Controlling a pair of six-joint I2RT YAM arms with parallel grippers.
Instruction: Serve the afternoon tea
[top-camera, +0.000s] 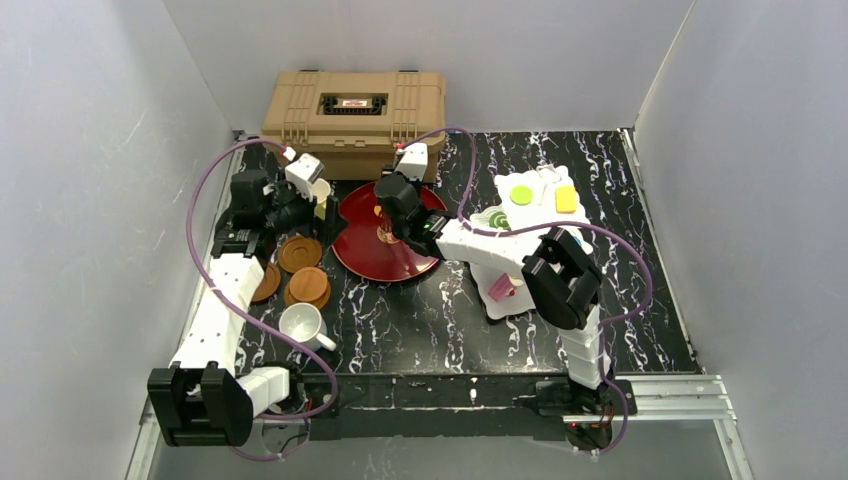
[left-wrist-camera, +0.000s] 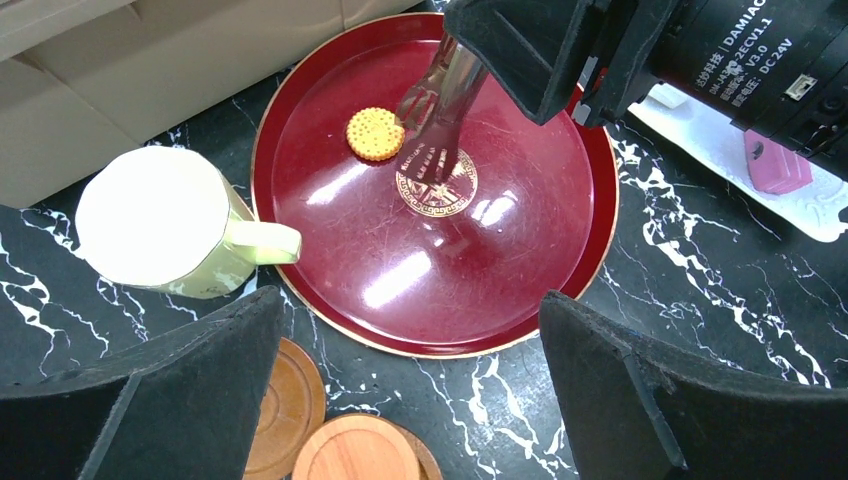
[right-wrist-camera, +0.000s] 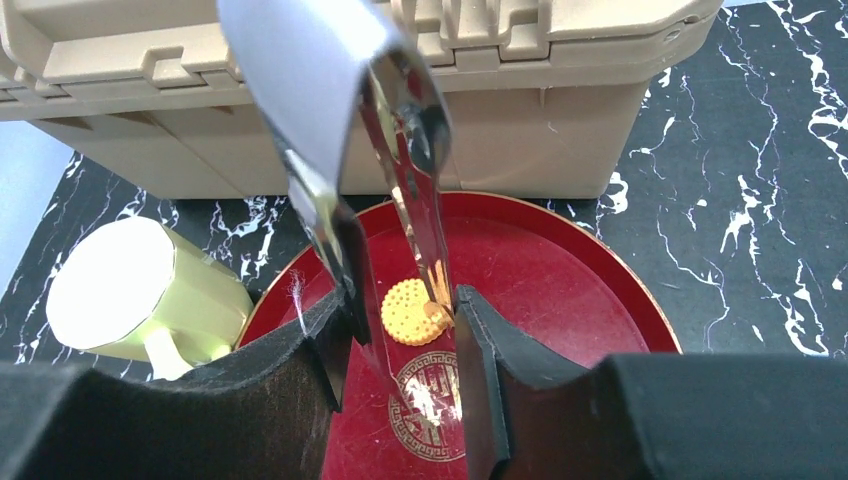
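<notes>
A round yellow biscuit (left-wrist-camera: 375, 134) lies on the red plate (left-wrist-camera: 520, 270), up and left of its gold emblem. My right gripper is shut on metal tongs, whose lower ends reach down by the biscuit's right edge in the left wrist view. Whether the tongs touch or grip it, I cannot tell. A pale yellow mug (left-wrist-camera: 200, 230) stands left of the plate, its handle toward the rim. With nothing between its wide-apart fingers, my left gripper is open over the plate's near edge.
Behind the plate stands a tan case (top-camera: 355, 110). Several brown wooden coasters (top-camera: 308, 287) and a white mug (top-camera: 302, 325) occupy the left side. A white tray (top-camera: 545, 205) with coloured items stands at the right. Bare dark marble shows in front of the plate.
</notes>
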